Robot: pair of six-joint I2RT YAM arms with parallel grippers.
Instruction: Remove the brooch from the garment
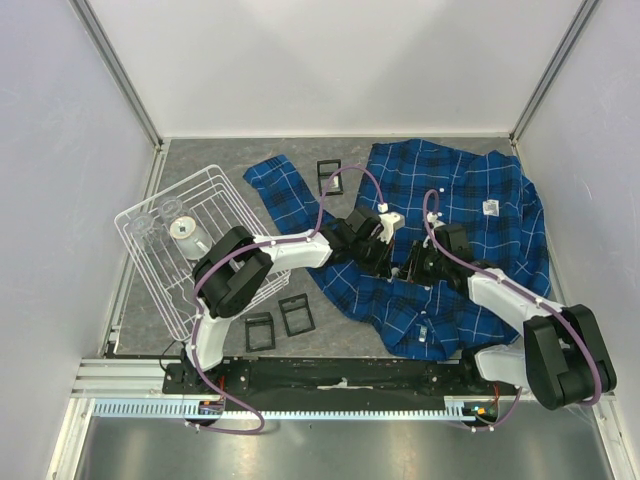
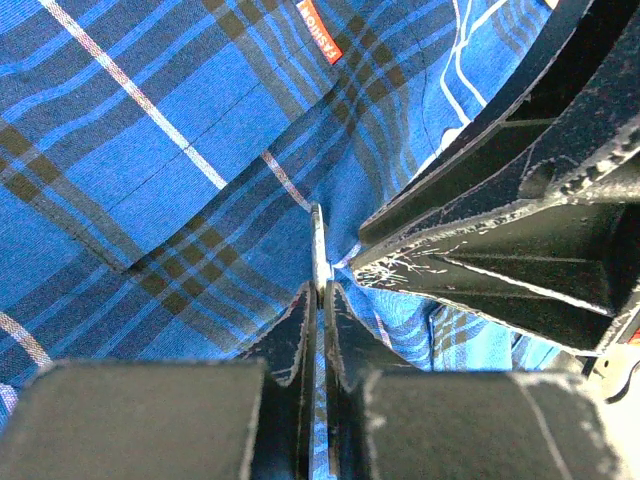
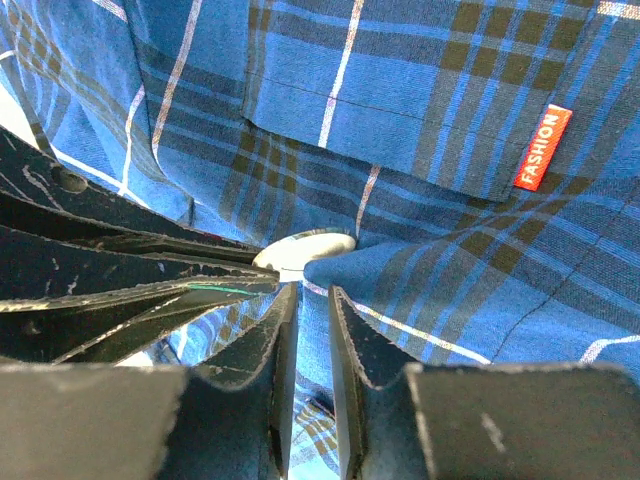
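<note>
The garment, a blue plaid shirt [image 1: 408, 185], lies spread over the table. A pale oval brooch sits against its cloth below the pocket flap; in the left wrist view the brooch [image 2: 319, 245] shows edge-on as a thin silvery strip. My left gripper is shut on the brooch's edge. Close on its right, my right gripper stands partly open, a fold of blue cloth showing between and beyond its fingertips. Whether those fingers touch the cloth cannot be told. The brooch's fastening is hidden.
A red FASHION label [image 3: 543, 148] marks the pocket flap. To the left stands a white wire rack [image 1: 225, 215] with a jar [image 1: 188, 236] and glasses. Dark frames [image 1: 296, 315] lie at front left, another dark frame [image 1: 329, 177] at the back. The two grippers nearly touch, leaving little room between.
</note>
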